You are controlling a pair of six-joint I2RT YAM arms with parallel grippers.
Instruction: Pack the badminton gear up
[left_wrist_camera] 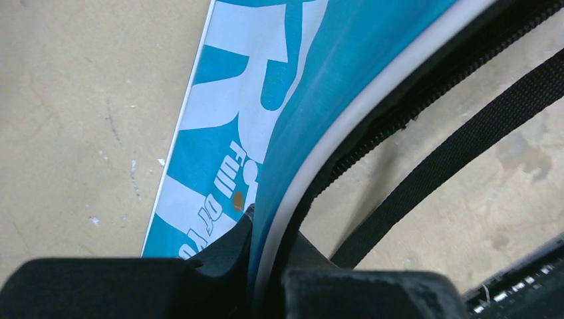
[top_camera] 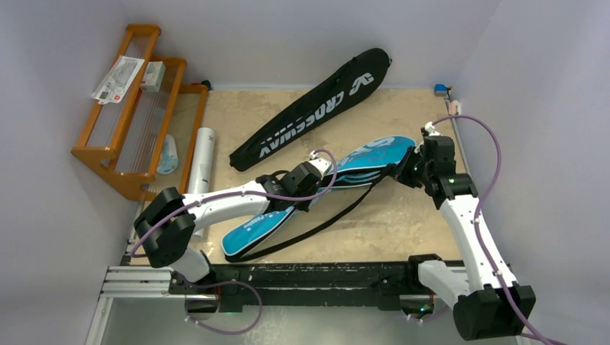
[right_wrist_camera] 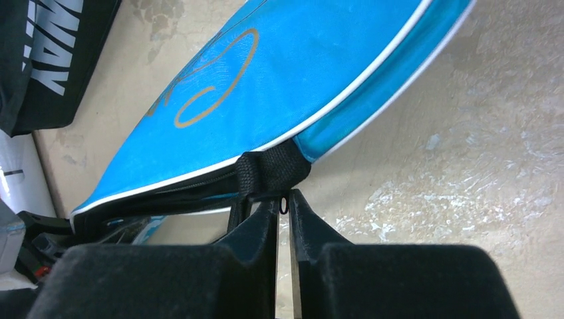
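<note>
A blue racket bag point(top_camera: 381, 152) lies diagonally across the table, its zipped side partly gaping in the middle. My left gripper is shut on the bag's edge, pinching the blue fabric and white piping beside the zipper point(left_wrist_camera: 372, 146). At the bag's wide right end, my right gripper is shut, with a small dark zipper pull point(right_wrist_camera: 284, 203) between its fingertips. Beside it, a black strap point(right_wrist_camera: 279, 166) is fastened to the bag. A closed black CROSSWAY bag point(top_camera: 316, 108) rests behind the blue one.
At the left stands a wooden tiered rack point(top_camera: 155, 108) holding a small box and packets. A white tube point(top_camera: 203, 162) lies along it. Free table point(top_camera: 410, 223) shows at the front right, and a blue object point(top_camera: 441, 89) sits in the back right corner.
</note>
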